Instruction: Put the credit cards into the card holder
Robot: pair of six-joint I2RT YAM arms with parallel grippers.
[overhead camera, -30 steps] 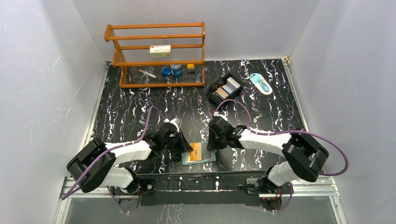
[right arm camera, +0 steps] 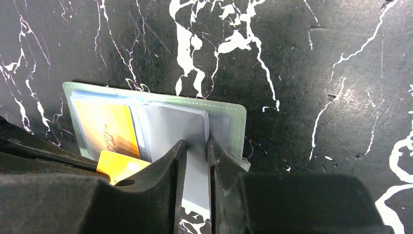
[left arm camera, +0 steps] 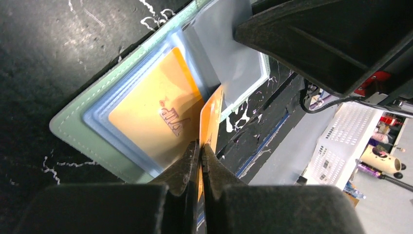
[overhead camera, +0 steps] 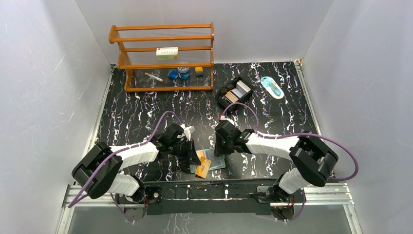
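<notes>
The open card holder (right arm camera: 236,127), pale green with bluish clear sleeves, lies flat near the table's front edge. On its left side an orange card (left arm camera: 153,105) rests in a sleeve. My left gripper is shut on a second orange card (left arm camera: 210,119), which stands tilted over the holder, its upper end beside the sleeve flap. In the top view, that card (overhead camera: 204,168) slants past the holder's front edge. My right gripper is slightly open at the sleeve flap (right arm camera: 160,124), with the flap's free edge between its fingers, close to the right one.
A black box (overhead camera: 235,92) of cards stands behind the right arm, beside a blue packaged item (overhead camera: 272,87). A wooden rack (overhead camera: 168,67) with small goods occupies the back left. The table between rack and arms is clear.
The left gripper has shifted slightly right and toward the front, and the orange card in it has turned from square with the holder to slanted. The right arm has moved slightly left.
</notes>
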